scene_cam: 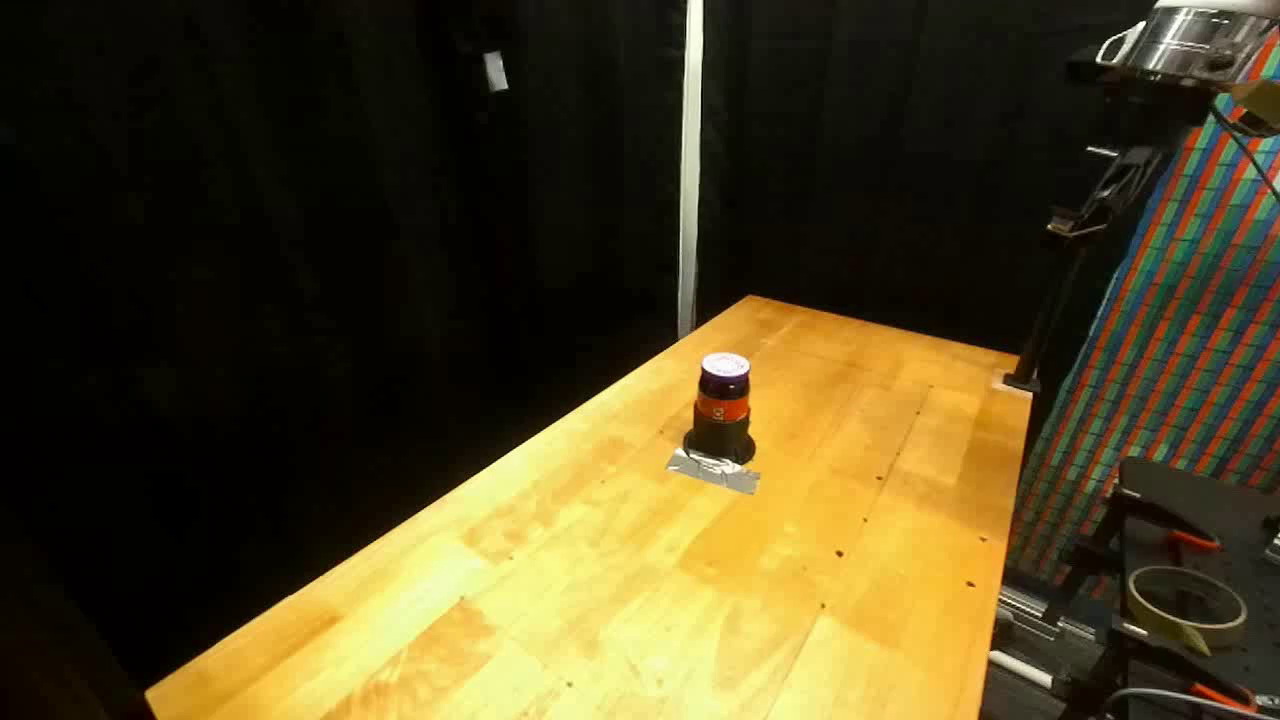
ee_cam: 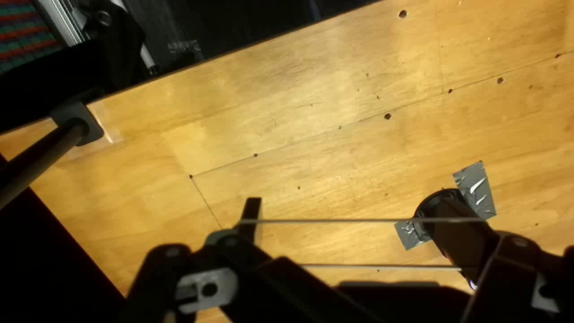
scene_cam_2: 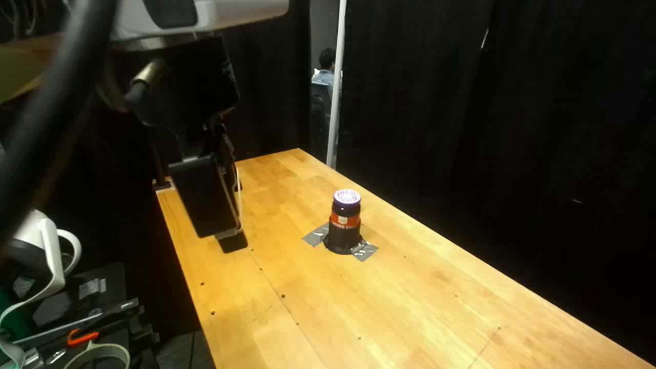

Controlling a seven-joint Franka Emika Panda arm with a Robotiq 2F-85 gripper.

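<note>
A dark jar (scene_cam: pixel 722 384) with an orange label and a whitish lid stands upright in a black round holder (scene_cam: pixel 717 442) on the wooden table (scene_cam: pixel 576 576). In exterior view 2, my gripper (scene_cam_2: pixel 232 237) hangs left of the jar (scene_cam_2: pixel 346 212), well apart from it. Between the spread fingers of the gripper in the wrist view, no object is held; two thin pale lines cross the gap. The holder (ee_cam: pixel 430 203) shows at lower right there, and the jar is mostly hidden or dark behind the right finger.
Grey tape (ee_cam: pixel 476 188) fixes the holder to the table. A black post (ee_cam: pixel 48 148) rises at the table's corner. Beside the table, a dark cart (scene_cam: pixel 1200 516) bears a tape roll (scene_cam: pixel 1185 600) and tools. Most of the tabletop is bare.
</note>
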